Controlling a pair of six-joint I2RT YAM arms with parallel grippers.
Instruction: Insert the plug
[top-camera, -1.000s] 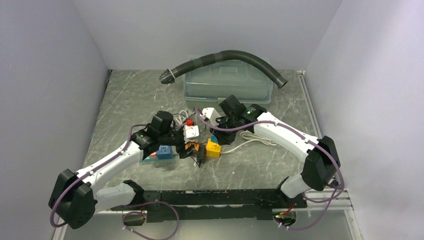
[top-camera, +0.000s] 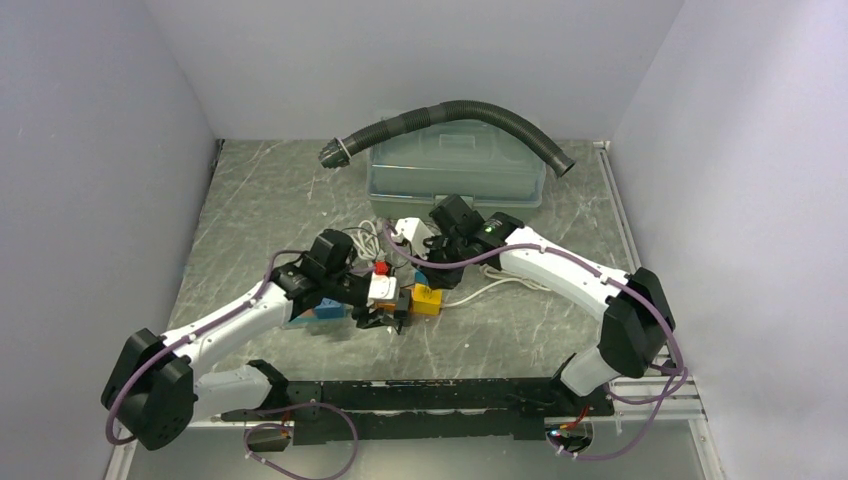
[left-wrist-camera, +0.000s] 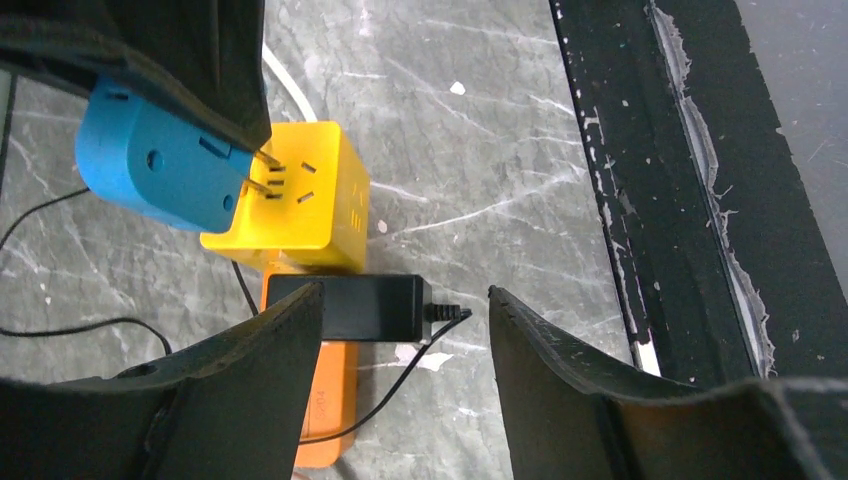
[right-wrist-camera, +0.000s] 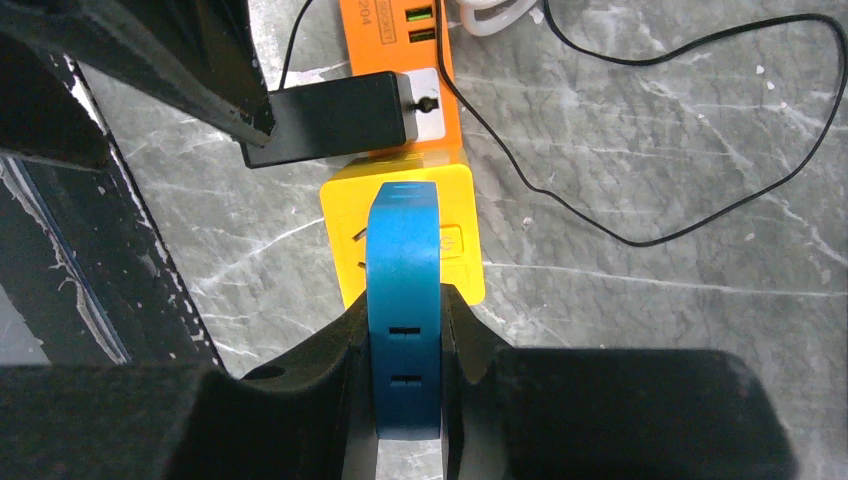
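My right gripper is shut on the blue plug (right-wrist-camera: 404, 260). In the left wrist view the blue plug (left-wrist-camera: 160, 160) is tilted beside the yellow socket block (left-wrist-camera: 300, 195). Its metal pins show in the gap, their tips at the slotted face; whether they enter the slots I cannot tell. From the right wrist, the plug covers much of the yellow block (right-wrist-camera: 462, 200). My left gripper is part open above the black adapter (left-wrist-camera: 370, 308) on the orange power strip (left-wrist-camera: 325, 405), one finger overlapping the adapter's end in view. Nothing is visibly clamped there.
Thin black cables (right-wrist-camera: 640, 243) loop round the strip. A white cord (top-camera: 500, 283) runs right from the yellow block. Another blue block (top-camera: 329, 308) lies left, partly behind the left arm. At the back stands a lidded bin (top-camera: 455, 170) with a black hose (top-camera: 470, 110) across it.
The left gripper has shifted right, closer to the black adapter. My right gripper, still holding the blue plug, has moved slightly left and towards the front at the yellow block.
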